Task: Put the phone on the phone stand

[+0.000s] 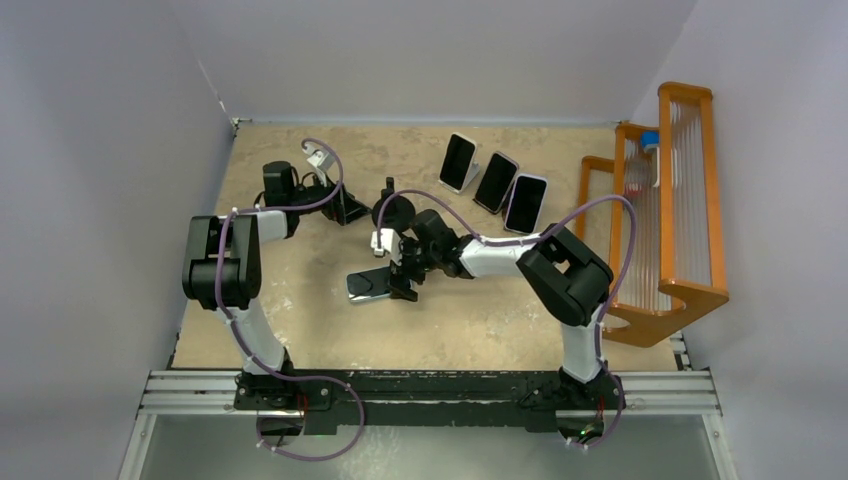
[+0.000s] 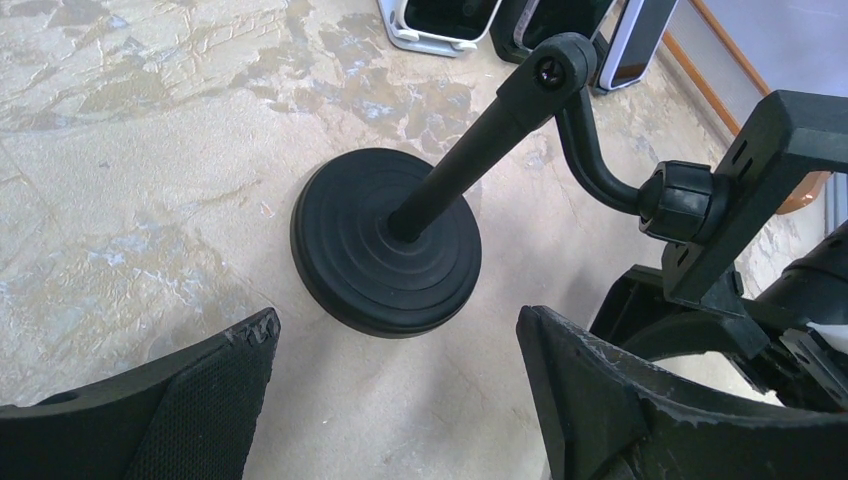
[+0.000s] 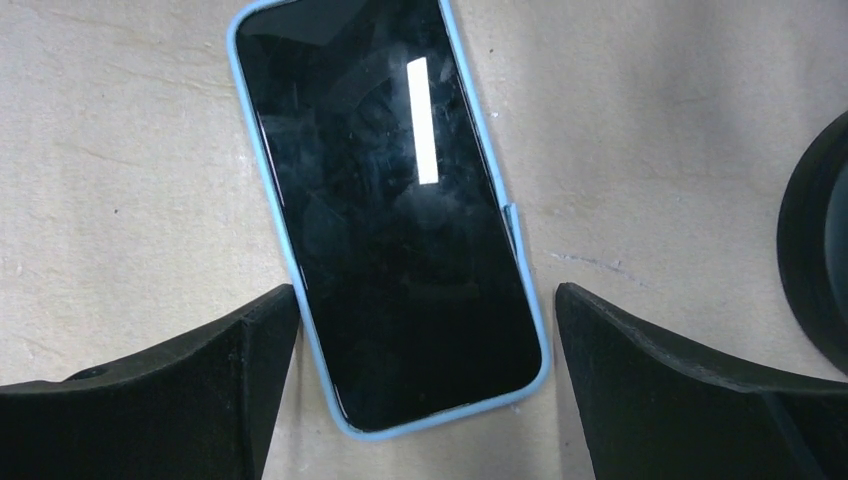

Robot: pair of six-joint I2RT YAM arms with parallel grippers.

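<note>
The dark-screened phone with a pale blue edge (image 1: pixel 368 285) lies flat, screen up, on the table. My right gripper stands open over the phone's near end, one finger beside each long edge; whether the fingers touch it is unclear. A black phone stand (image 1: pixel 399 213) with a round base (image 2: pixel 385 265) and jointed arm holds no phone. Left of that base in the top view, my left gripper is open, its fingers apart and empty.
Three other phones, one on a white stand (image 1: pixel 474 178), lean in a row at the back: left phone (image 1: pixel 459 160), middle phone (image 1: pixel 496 182), right phone (image 1: pixel 525 203). A wooden rack (image 1: pixel 690 200) occupies the right side. The front table area is clear.
</note>
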